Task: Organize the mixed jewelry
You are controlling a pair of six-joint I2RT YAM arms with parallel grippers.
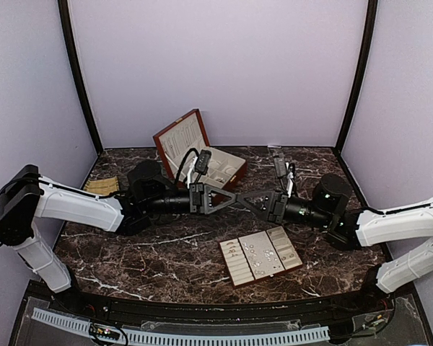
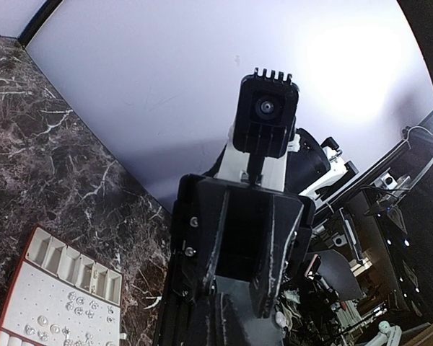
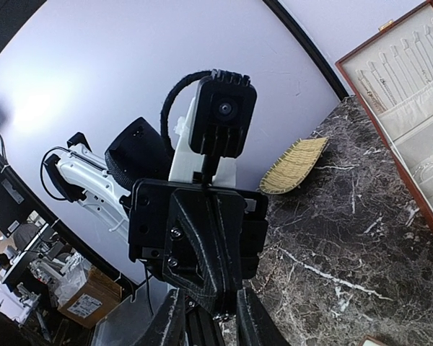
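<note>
Over the middle of the table, my left gripper (image 1: 234,197) and right gripper (image 1: 241,198) face each other tip to tip. The left gripper is shut; a small glint shows at its tips in the right wrist view, too small to name. My right gripper is part open, its fingers (image 3: 175,317) on either side of the left one's tips. Below them lies a flat jewelry tray (image 1: 239,271) holding several small rings or earrings and slotted compartments. Behind the left arm stands the open jewelry box (image 1: 234,174), with chains hung in its lid (image 3: 397,68).
A woven, leaf-shaped basket (image 3: 294,166) sits at the table's left, partly behind the left arm in the top view. Bare dark marble (image 1: 151,263) lies left of the tray. The raised box lid stands close behind the left arm.
</note>
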